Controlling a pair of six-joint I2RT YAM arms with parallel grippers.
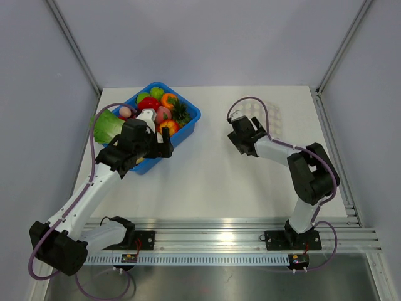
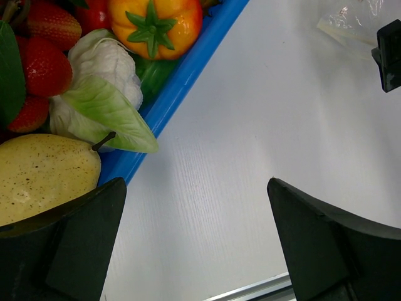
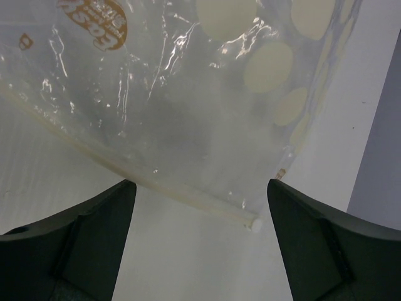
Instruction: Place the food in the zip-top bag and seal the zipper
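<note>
The clear zip top bag lies on the right side of the white table, partly hidden in the top view by my right arm. Over its near edge my right gripper is open. In the right wrist view the bag stretches out beyond the fingertips, and its zipper edge crosses between them, ending in a pale corner piece. My left gripper stands open by the near right side of the blue basket. Bare table shows between its fingers; a yellow pear lies beside the left finger.
The basket is heaped with play food, among it a cauliflower, an orange pumpkin, strawberries and a lettuce. Clear table spans the middle and front. Grey walls close in the sides and back.
</note>
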